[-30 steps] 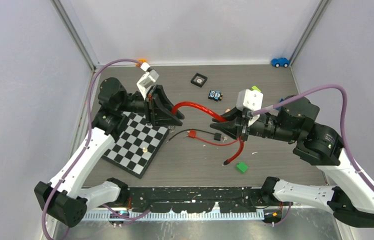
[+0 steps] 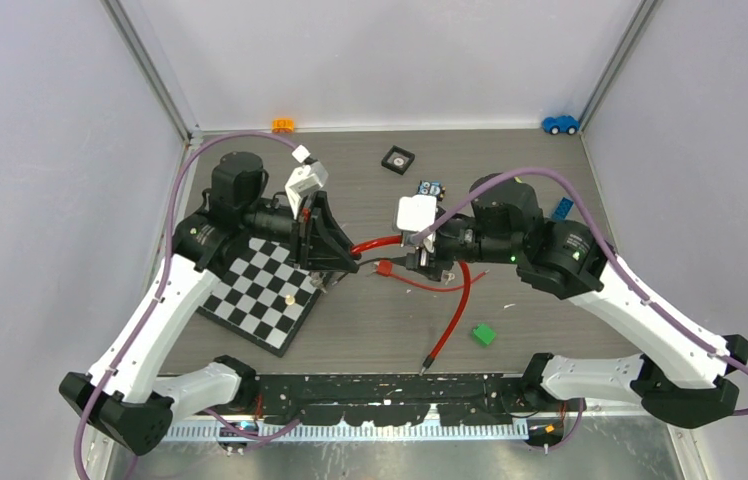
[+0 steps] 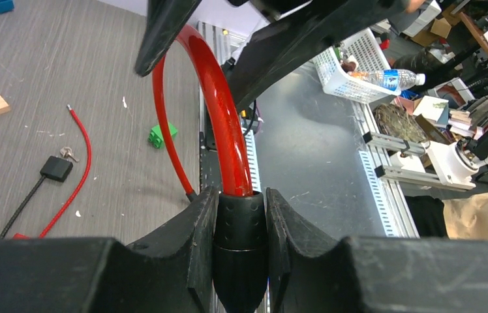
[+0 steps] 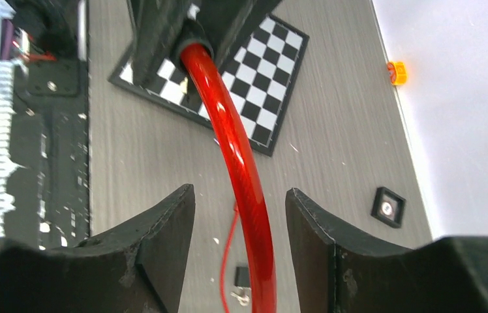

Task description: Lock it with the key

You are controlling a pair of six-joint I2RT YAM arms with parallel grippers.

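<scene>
A thick red cable lock (image 2: 464, 305) is strung between my two hands, bending and hanging down to its dark free end (image 2: 428, 362). In the left wrist view its black end piece (image 3: 240, 222) stands between the pads of my left gripper (image 2: 353, 256), which touch it on both sides. My right gripper is open; the red cable runs between its fingers with a gap on either side. Small keys (image 3: 68, 153) lie on the table beside a little black box (image 3: 56, 169). No key shows in either hand.
A thin red cable (image 2: 437, 288) and a black cord lie below the hands. The chessboard (image 2: 262, 294) is under my left arm, a green block (image 2: 484, 334) at front right. A black square piece (image 2: 398, 160) and blue car (image 2: 561, 125) sit farther back.
My right gripper has moved left along the red cable toward my left gripper and now stands open around it. The cable's free end has swung left and down. The left arm shifted slightly.
</scene>
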